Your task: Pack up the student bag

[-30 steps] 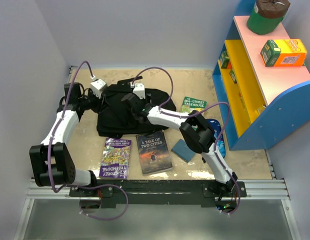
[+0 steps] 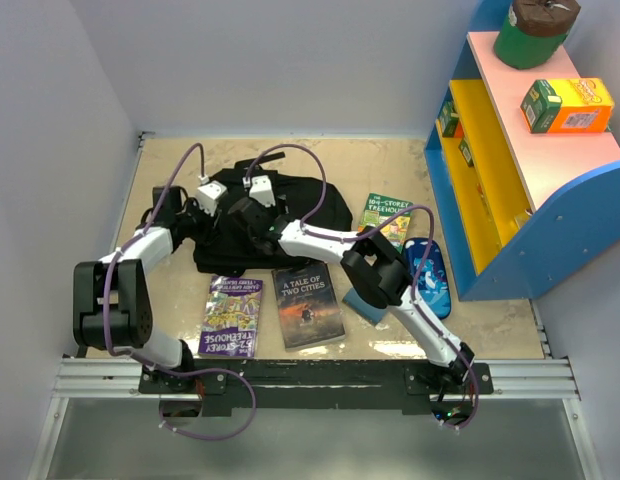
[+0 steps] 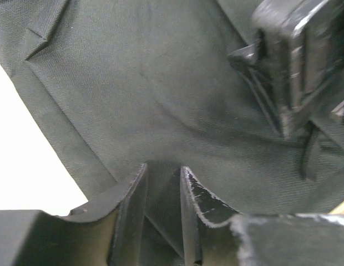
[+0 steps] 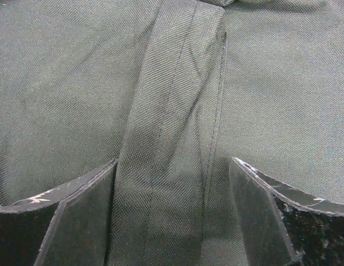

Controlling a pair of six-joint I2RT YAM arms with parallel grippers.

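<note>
The black bag [image 2: 325,205] lies flat at the back middle of the table. Both grippers are over it: my left gripper [image 2: 212,225] at its left side, my right gripper [image 2: 260,228] near its middle. In the left wrist view the left fingertips [image 3: 163,169] stand part open, close over dark fabric, with the other gripper at upper right. In the right wrist view my right gripper is open around a folded strip [image 4: 172,111] of the fabric, pressed close to it.
A purple Treehouse book [image 2: 230,315], A Tale of Two Cities [image 2: 308,310], a small blue book [image 2: 364,305], a green book [image 2: 383,210] and a blue case [image 2: 435,280] surround the bag. A colourful shelf [image 2: 530,170] stands at the right.
The left gripper has moved right and toward the front, further over the bag. The right gripper has moved slightly left and toward the front.
</note>
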